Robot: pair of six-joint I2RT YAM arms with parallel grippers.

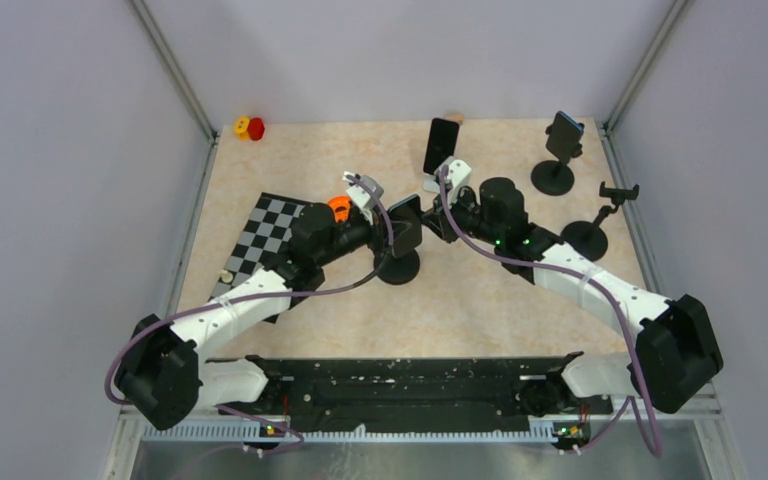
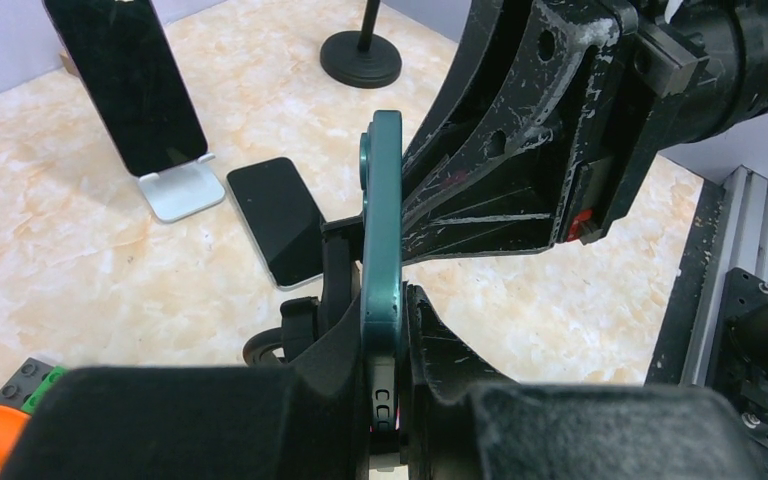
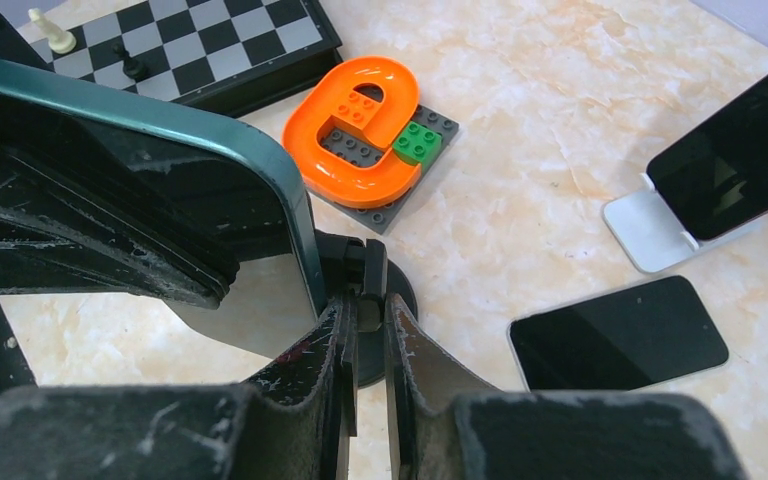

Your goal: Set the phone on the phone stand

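A teal-edged phone (image 2: 382, 230) is upright in my left gripper, which is shut on it. It is at the black stand (image 1: 397, 268) in the table's centre, seen edge-on in the left wrist view. My right gripper is at the stand's clamp (image 3: 373, 265), its fingers slightly apart around or just in front of it; whether they grip it cannot be told. The phone's far side is partly hidden by the grippers.
A phone on a white stand (image 1: 440, 145) is at the back, a loose phone (image 3: 615, 330) nearby. Two black stands (image 1: 552, 178) are at the right. A chessboard (image 1: 260, 230) and orange toy (image 3: 350, 170) lie left. The front centre is clear.
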